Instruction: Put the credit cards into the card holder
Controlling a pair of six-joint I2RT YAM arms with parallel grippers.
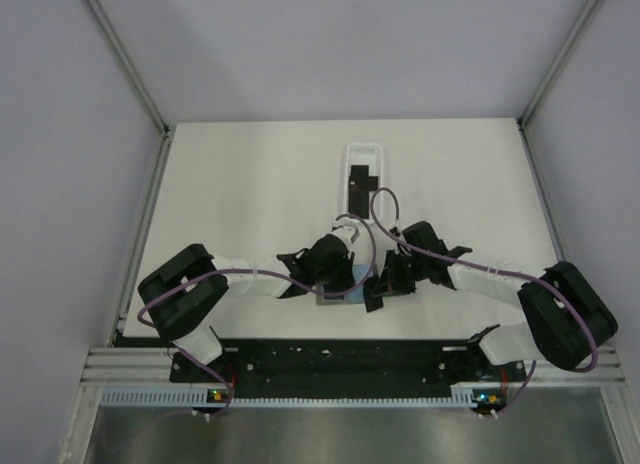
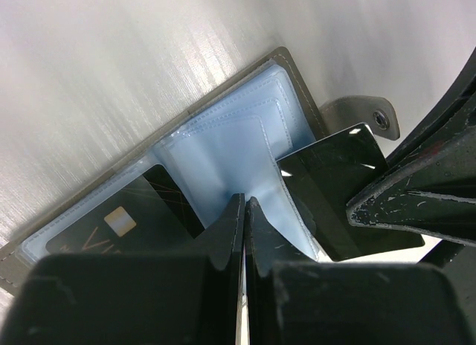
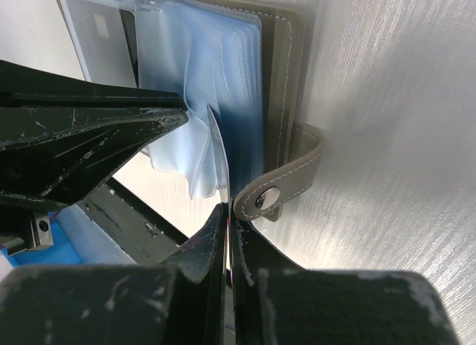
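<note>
The card holder, with clear bluish sleeves and a grey-brown cover, lies open on the table. A dark card sits in its sleeve at one end. My left gripper is shut, its tips at the edge of a sleeve flap; whether film is pinched between them cannot be made out. My right gripper is shut on a black card. Seen edge-on in the right wrist view, that card leans among the sleeves, its leading edge at the lifted flap.
A white tray holding several dark cards stands farther back. The holder's strap with a snap button lies close to my right fingertips. Both sides of the table are clear.
</note>
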